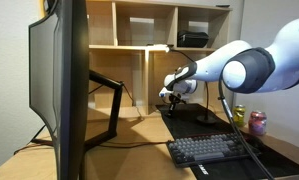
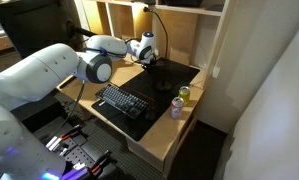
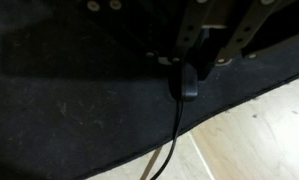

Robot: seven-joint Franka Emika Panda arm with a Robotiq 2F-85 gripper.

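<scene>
At the far end of the black desk mat [image 3: 74, 110], my gripper reaches down near the mat's edge. Its dark fingers are close together, shut on a small black corded object [image 3: 190, 84], perhaps a computer mouse. A thin black cable [image 3: 176, 130] runs from that object over the mat edge onto the wood. Much of the object is hidden under the fingers. In the first exterior view the gripper [image 1: 173, 101] is small and dark against the mat, so the object cannot be made out there.
A keyboard [image 1: 211, 148] lies on the near part of the mat. Two cans [image 2: 179, 102] stand at the desk's side. Behind the gripper rises a wooden shelf [image 1: 134, 75] with a black case [image 1: 193, 40]. A large monitor [image 1: 59, 85] fills the left.
</scene>
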